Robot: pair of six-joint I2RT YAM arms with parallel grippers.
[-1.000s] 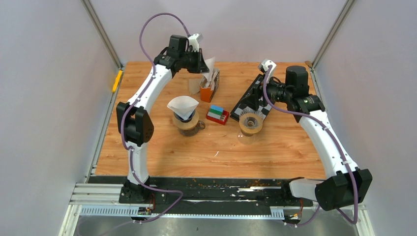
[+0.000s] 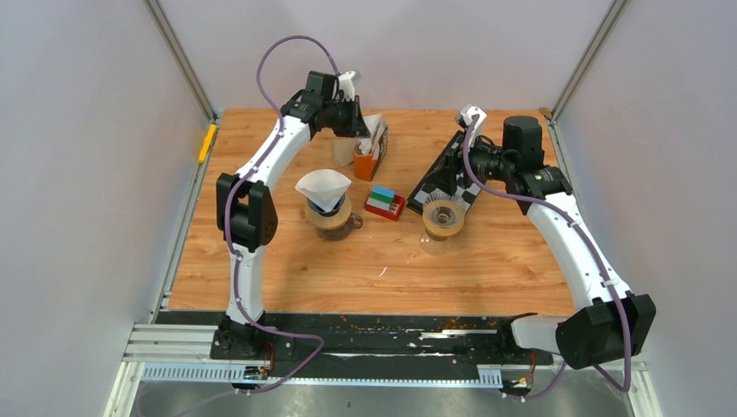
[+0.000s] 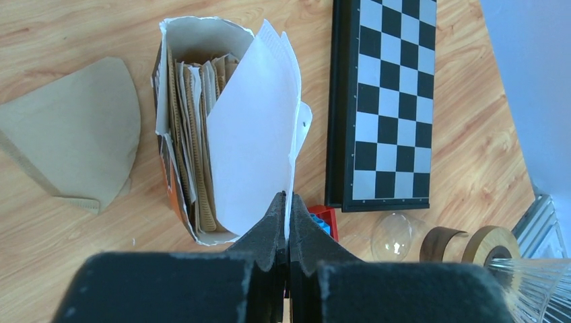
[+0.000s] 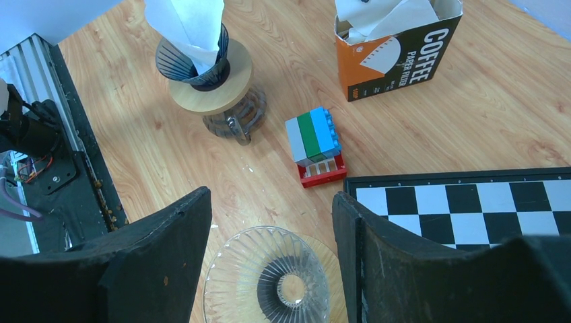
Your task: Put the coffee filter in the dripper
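A white paper filter (image 3: 252, 134) stands up at the filter box (image 3: 202, 25), and my left gripper is shut on its thin edge. Brown and white filters are packed inside that box. Over on the right, the clear ribbed dripper (image 4: 222, 282) sits empty on its wooden collar (image 2: 456, 228). My right gripper is open, with nothing between its fingers, and the dripper shows just below them. A second, dark dripper (image 4: 176, 62) on a glass server (image 4: 246, 114) has a white filter (image 2: 322, 186) in it.
Between the two drippers lies a red tray with coloured blocks (image 2: 382, 198). A checkered board (image 4: 431, 202) lies behind the clear dripper. Left of the box rests a loose brown filter (image 3: 81, 121). The front of the table (image 2: 391, 291) is mostly clear.
My left gripper has come down and slightly to the right, bringing the white filter lower at the box. The right arm has hardly moved.
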